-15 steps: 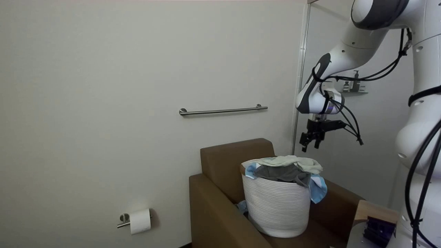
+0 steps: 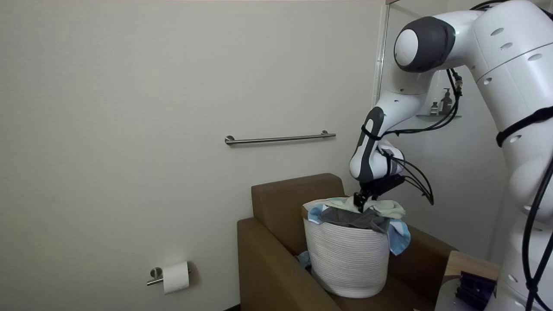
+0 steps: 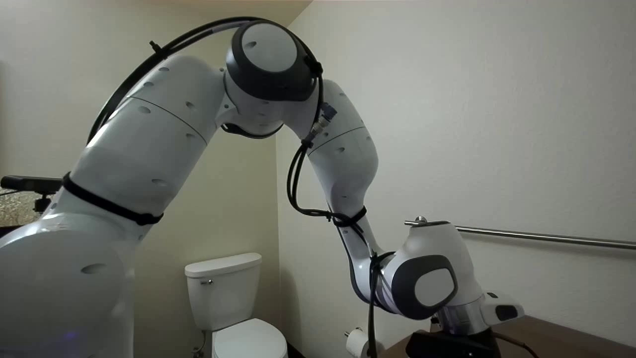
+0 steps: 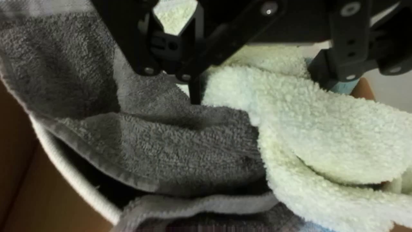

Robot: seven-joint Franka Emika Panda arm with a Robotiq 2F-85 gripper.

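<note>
A white woven basket [image 2: 348,259] stands on the brown armchair [image 2: 298,199], heaped with towels. My gripper [image 2: 362,203] points down into the top of the heap. The wrist view shows its fingers apart, one fingertip [image 4: 195,91] where the grey towel [image 4: 185,150] meets the pale green towel [image 4: 328,127], the other farther right. Part of the pale green towel lies between the fingers, not visibly clamped. Blue-and-white cloth [image 2: 398,236] hangs over the basket's right side. In exterior view 2 the gripper's fingers and the basket are out of sight.
A metal towel bar [image 2: 282,139] is fixed to the wall behind the chair, with a toilet paper roll [image 2: 176,277] lower left. The chair's arms flank the basket. A toilet [image 3: 238,304] stands in the corner in exterior view 2.
From above and right of the basket, my gripper has come down and left into the towels. The basket stays in place, and the pale green towel now looks pressed down around the fingers.
</note>
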